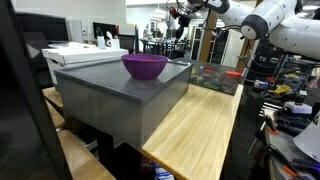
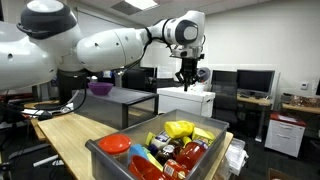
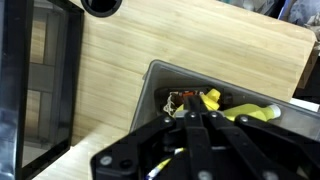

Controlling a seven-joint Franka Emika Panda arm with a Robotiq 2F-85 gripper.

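High above the work area, my gripper (image 2: pixel 187 83) hangs downward over the back of a grey bin (image 2: pixel 205 122), well clear of its contents. In exterior view 1 the gripper (image 1: pixel 181 34) appears small, beyond the grey cabinet. It is shut, and nothing shows between its fingers. The wrist view has the gripper's dark parts covering much of the bin (image 3: pixel 160 75); a yellow item (image 3: pixel 210 98) shows past them. A purple bowl (image 1: pixel 145 67) rests upright on the grey cabinet top (image 1: pixel 100 75), far from the gripper.
Red, yellow and blue items, among them a red lid-like piece (image 2: pixel 114 143), fill the bin. A wooden tabletop (image 1: pixel 195 130) has wide free room. Behind the bin stands a white box (image 2: pixel 185 103). A black round object (image 3: pixel 101 5) shows at the wrist view's top edge.
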